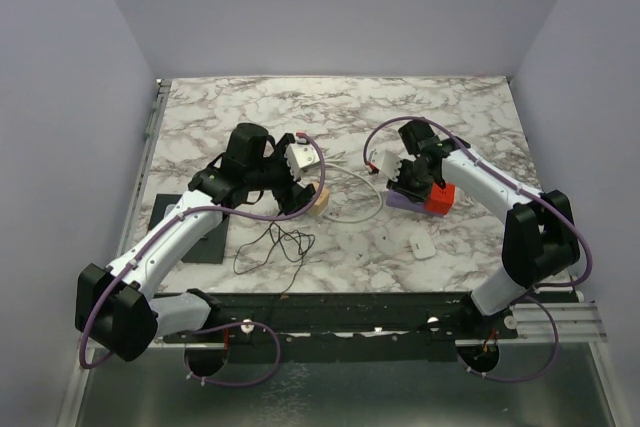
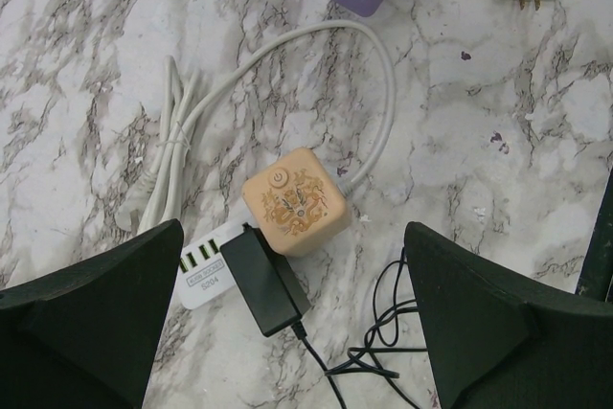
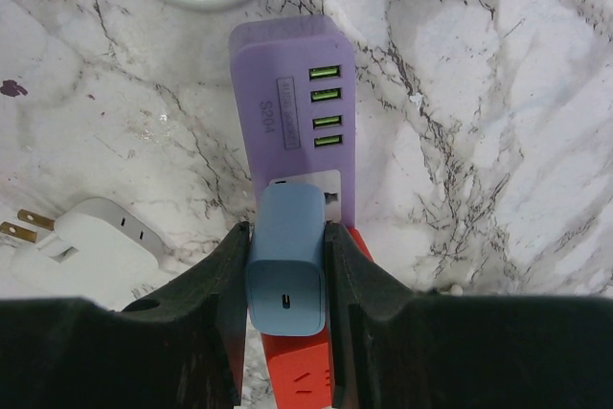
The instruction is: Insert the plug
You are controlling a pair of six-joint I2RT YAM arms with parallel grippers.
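A purple power strip (image 3: 257, 93) with several USB ports lies on the marble table in the right wrist view. My right gripper is shut on a blue-grey plug (image 3: 287, 289), right over the strip's white socket face (image 3: 330, 184). The plug's prongs are hidden under its body, so I cannot tell whether they sit in the socket. A red block (image 3: 305, 375) shows just below the plug, partly covered by the fingers. My left gripper stands open above a beige cube (image 2: 295, 206), with nothing held between its fingers.
A white adapter with brass prongs (image 3: 101, 241) lies beside the purple strip. Below the left gripper are a white strip (image 2: 203, 280), a black adapter (image 2: 263, 284) with its cord, and a white cable (image 2: 391, 93). The back of the table (image 1: 350, 97) is clear.
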